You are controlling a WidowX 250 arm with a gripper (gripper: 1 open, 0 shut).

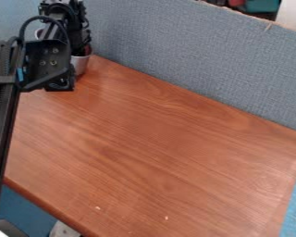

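Observation:
My black arm (pixel 5 111) runs up the left side of the camera view to a dark mechanism (pixel 55 65) at the top left. Behind it a light grey cylindrical container (pixel 79 63) stands on the wooden table (pixel 163 148) against the partition, partly hidden by the arm. The gripper's fingertips cannot be made out among the dark parts, so whether it is open or shut does not show.
A blue-grey partition (pixel 200 65) runs along the back of the table. A blue tape strip (pixel 294 205) lies at the right edge. The rest of the tabletop is clear.

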